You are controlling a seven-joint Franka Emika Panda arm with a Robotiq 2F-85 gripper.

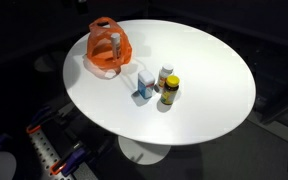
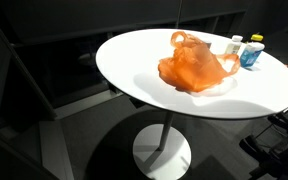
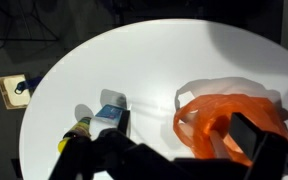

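An orange plastic bag (image 1: 97, 48) lies on the white round table, with a small white bottle (image 1: 115, 42) standing in or against it; I cannot tell which. Apart from it, a blue-and-white container (image 1: 145, 85), a white-capped bottle (image 1: 164, 76) and a dark bottle with a yellow cap (image 1: 170, 92) stand close together. In the wrist view my gripper is open over the table, its fingers wide apart. The bag (image 3: 244, 108) shows partly behind the right finger, and the blue container (image 3: 111, 112) partly behind the left.
The table (image 2: 134, 60) has wide bare areas around these things. Its round edge drops to a dark floor. A small yellow-and-blue item (image 3: 22, 88) lies beyond the table's edge in the wrist view.
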